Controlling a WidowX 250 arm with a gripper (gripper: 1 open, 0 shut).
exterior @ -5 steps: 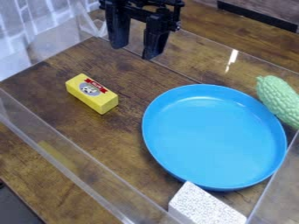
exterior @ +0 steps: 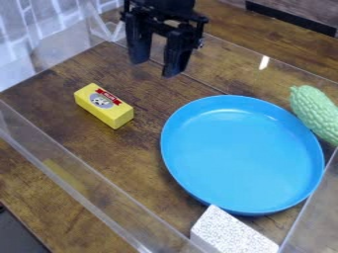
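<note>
My black gripper [exterior: 158,57] hangs at the top centre over bare wood, its two fingers apart with nothing visible between them. Below and left of it lies a yellow box [exterior: 103,107] with a red label on top. A large blue plate [exterior: 240,154] fills the lower right, apart from the gripper.
A green bumpy object [exterior: 314,113] lies at the right edge. A white speckled block [exterior: 230,233] sits at the bottom right. Clear plastic walls line the left and lower edges. Wood is bare between the box and plate.
My gripper has moved down in the view over the last second. The box, plate and other objects have stayed in place.
</note>
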